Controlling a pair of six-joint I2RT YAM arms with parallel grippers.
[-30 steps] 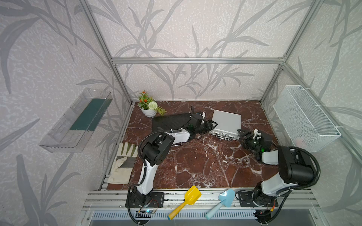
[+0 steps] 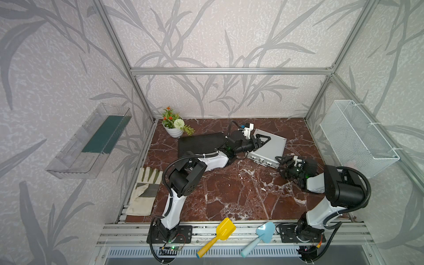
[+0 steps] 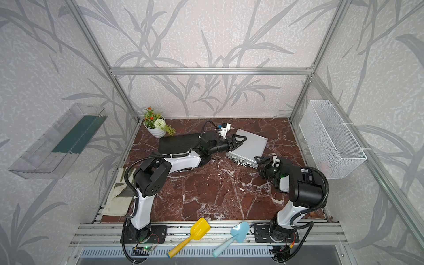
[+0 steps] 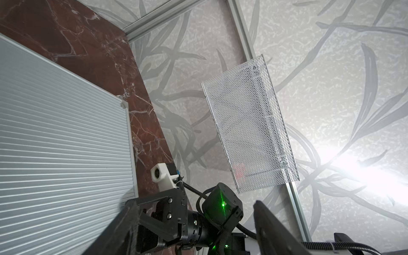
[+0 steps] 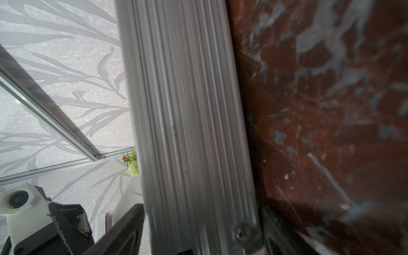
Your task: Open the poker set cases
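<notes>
A closed silver case (image 2: 270, 145) lies on the marble table, its latched side toward the front, in both top views; its ribbed lid (image 4: 59, 140) fills the left of the left wrist view. My left gripper (image 2: 264, 139) is raised over the lid, its fingers apart. My right gripper (image 3: 259, 162) is low at the case's front right corner; in the right wrist view its fingers stand apart beside the ribbed metal side (image 5: 187, 106).
A dark mat (image 2: 194, 143) lies left of the case, with a flowerpot (image 2: 175, 131) behind and gloves (image 2: 141, 203) at left. Wire baskets (image 2: 353, 132) hang on the walls. The middle front is clear.
My left gripper has risen and moved right over the lid. The case has shifted slightly, and my right gripper has moved a little left and down toward the front.
</notes>
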